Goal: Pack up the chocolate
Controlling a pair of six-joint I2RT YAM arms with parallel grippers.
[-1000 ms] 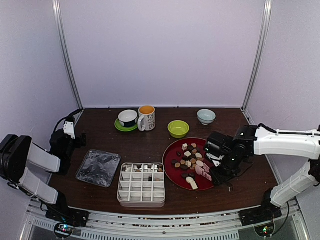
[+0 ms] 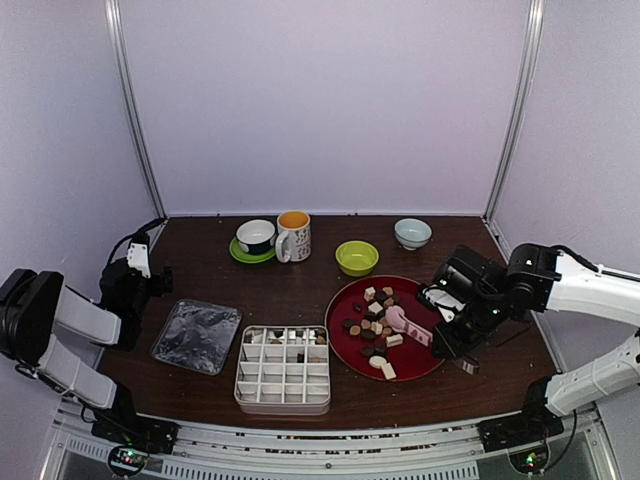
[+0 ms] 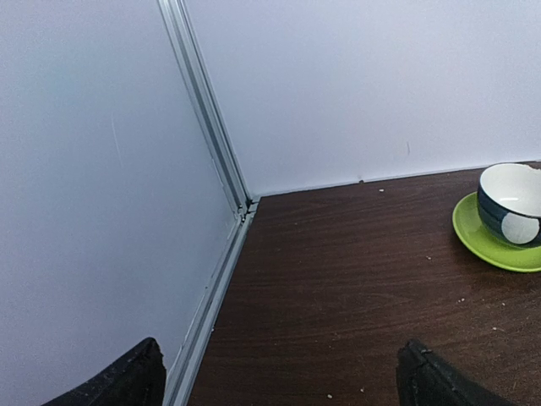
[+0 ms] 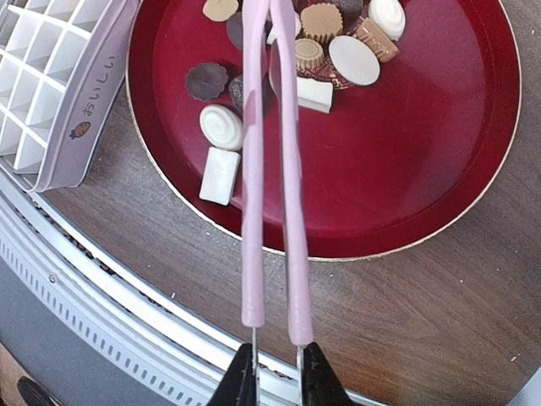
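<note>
My right gripper (image 2: pixel 440 342) is shut on pink tongs (image 4: pixel 254 211), held above the red plate (image 2: pixel 354 358) of mixed brown, dark and white chocolates (image 4: pixel 323 25); the tongs' far tips are out of frame in the right wrist view. Left of the plate sits the divided white box (image 2: pixel 282 380), with some pieces in its back compartments. A clear lid or tray (image 2: pixel 195 337) lies farther left. My left gripper (image 2: pixel 160 280) stands open at the left side, nothing between its fingers.
A green bowl (image 2: pixel 357 258), light blue bowl (image 2: pixel 413 234), mug (image 2: pixel 294 236) and a bowl (image 3: pixel 507 190) on a green saucer (image 3: pixel 478 249) stand along the back. The table's left rear is clear.
The right arm has risen and shifted right, with the tongs, showing more of their length over the plate. The left arm has not moved.
</note>
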